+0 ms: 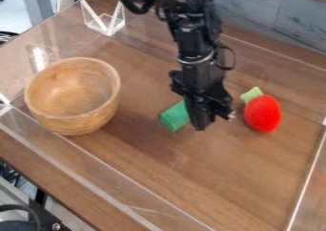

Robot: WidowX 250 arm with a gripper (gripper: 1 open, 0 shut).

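The black gripper (212, 113) is low over the middle of the wooden table (192, 187), its tip over a green block (174, 116) that it partly hides. The gripper looks shut; whether anything is between its fingers cannot be made out. A wooden bowl (72, 106) stands to the left. A red object (262, 114) lies to the right, with a small light-green piece (251, 94) behind it.
The front of the table is bare. A transparent wall runs along the edges, and a grey wall (268, 25) stands behind.
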